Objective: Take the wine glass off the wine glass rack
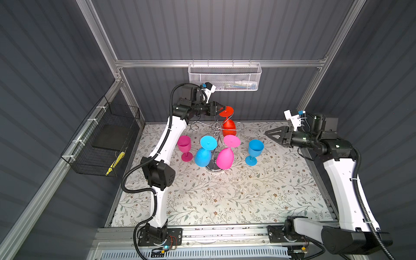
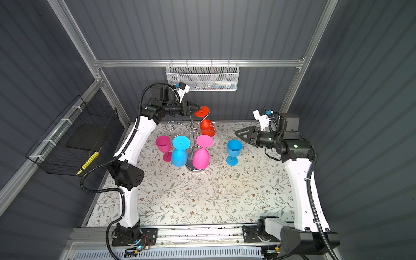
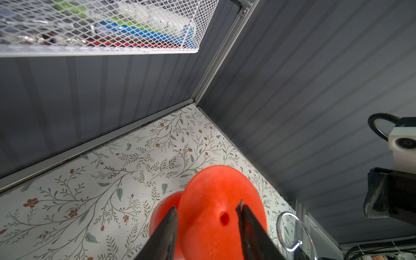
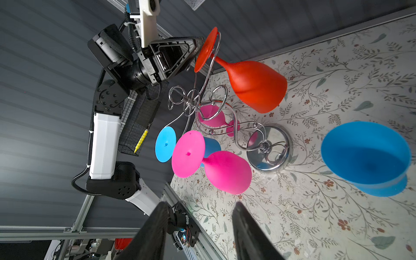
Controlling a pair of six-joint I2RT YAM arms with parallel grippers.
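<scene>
On the chrome rack [image 4: 190, 99] hangs an upside-down red wine glass [image 1: 228, 127], its foot [image 3: 216, 195] facing my left gripper [image 1: 220, 108]. That gripper stands open at the foot, its fingertips either side of the foot's centre in the left wrist view; whether they touch it is unclear. A blue glass [image 1: 203, 158] and a pink glass [image 1: 225, 158] also hang on the rack, toward the front. My right gripper [image 1: 270, 134] is open in the air on the right, above and beside a standing blue goblet [image 1: 255, 148].
A dark pink goblet [image 1: 184, 147] stands left of the rack. A white wire basket [image 1: 224, 71] hangs on the back wall, and a black wire basket [image 1: 78, 166] on the left. The table's front area [image 1: 216, 199] is clear.
</scene>
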